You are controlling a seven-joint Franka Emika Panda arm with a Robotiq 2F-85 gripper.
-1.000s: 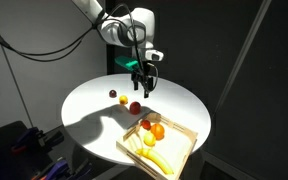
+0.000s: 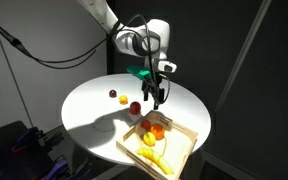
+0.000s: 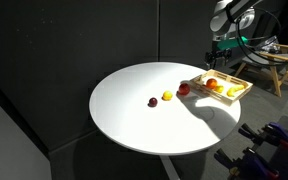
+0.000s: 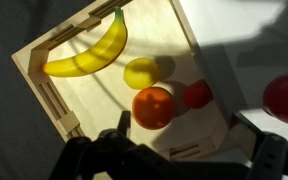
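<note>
My gripper hangs above the table, its fingers wide apart and nothing between them. In the wrist view its dark fingers [image 4: 246, 135] frame the near end of a shallow wooden box [image 4: 196, 45]. Inside the box lie a banana [image 4: 102, 50], a yellow lemon-like fruit [image 4: 141, 72], an orange fruit [image 4: 153, 108] and a small red fruit [image 4: 197, 94]. A larger red fruit [image 4: 287, 99] rests on the table outside the box, to the right in the wrist view.
Farther along the round white table [image 3: 129, 105] sit a yellow fruit [image 3: 167, 96] and a dark red fruit [image 3: 153, 102]. Much of the tabletop is bare. The box stands near the table's edge.
In exterior view 1 the arm has shifted right and somewhat lower, closer to the box. The fruits and the box look unmoved.
</note>
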